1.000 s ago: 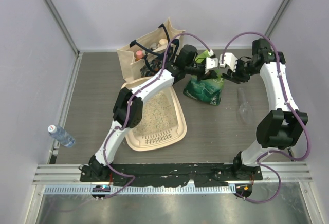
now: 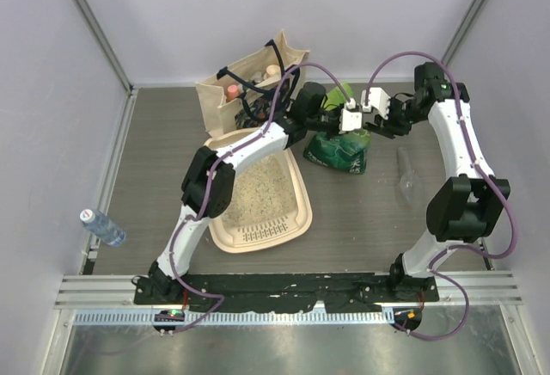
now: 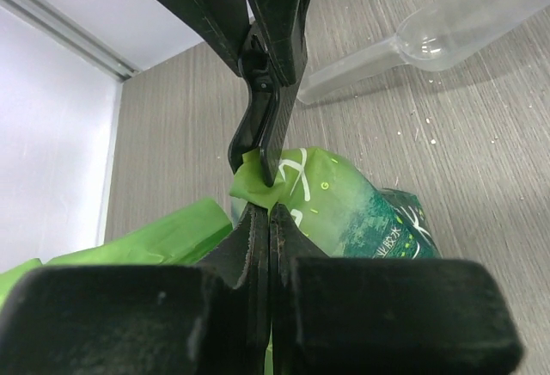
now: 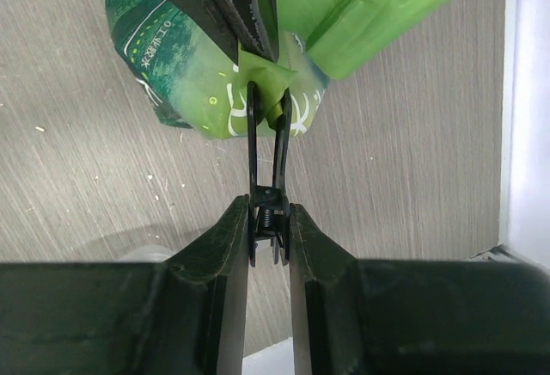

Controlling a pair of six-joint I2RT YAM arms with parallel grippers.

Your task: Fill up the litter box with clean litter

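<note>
The green litter bag (image 2: 337, 153) stands right of the beige litter box (image 2: 302, 212), whose floor is covered with pale litter (image 2: 259, 193). My left gripper is shut on the bag's gathered neck. A black clip (image 4: 268, 199) sits between the fingers of my right gripper, its handles pressed close. The clip's two legs are apart and reach around a fold of the green neck (image 4: 265, 78). In the top view, both grippers meet over the bag and hide the clip. The bag's green top flap (image 2: 348, 93) sticks up behind the left gripper.
A canvas bag (image 2: 213, 104) with bottles and dark straps stands behind the box. A clear scoop-like vessel (image 2: 407, 181) lies at right, a water bottle (image 2: 103, 227) at far left. The table is clear in front of the green bag.
The litter box and other objects have stayed in place.
</note>
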